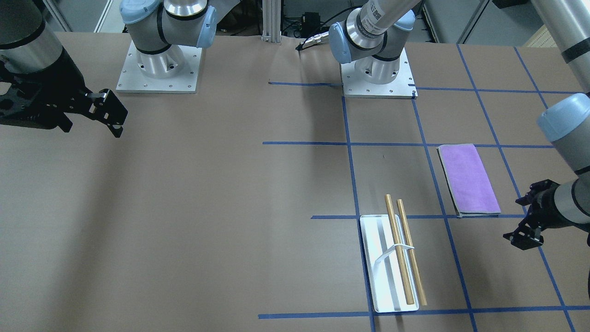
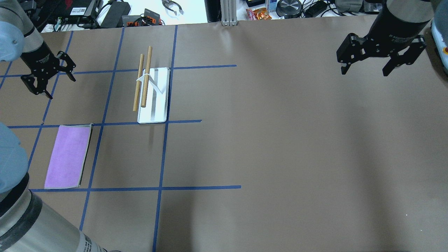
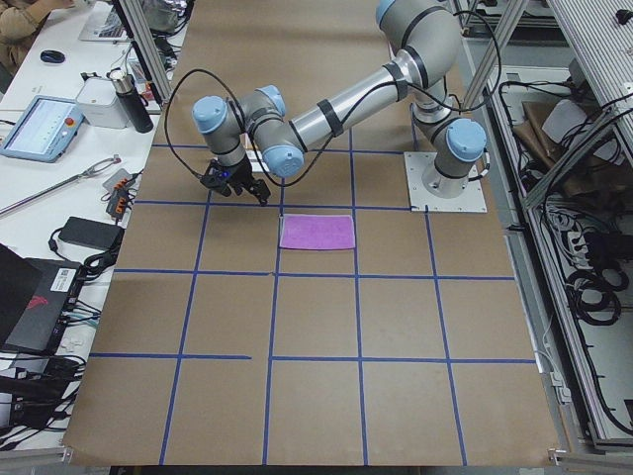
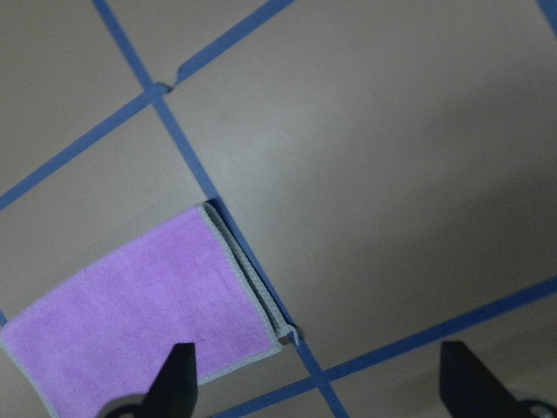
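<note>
A purple cloth [image 1: 469,180], seemingly folded, lies on the taped grid; it also shows as a purple patch [image 4: 139,305] in the left wrist view. A white tray [image 1: 381,282] holds two wooden sticks [image 1: 402,271] on a white rest. My gripper [image 2: 63,88] is at the upper left of the top view, above the grid left of the tray and apart from cloth and tray. It stands open with nothing visible between its fingers.
Another black gripper [image 2: 369,63] hangs at the top right of the top view. Robot bases [image 1: 354,88] stand along the back edge. The middle and right of the table are clear.
</note>
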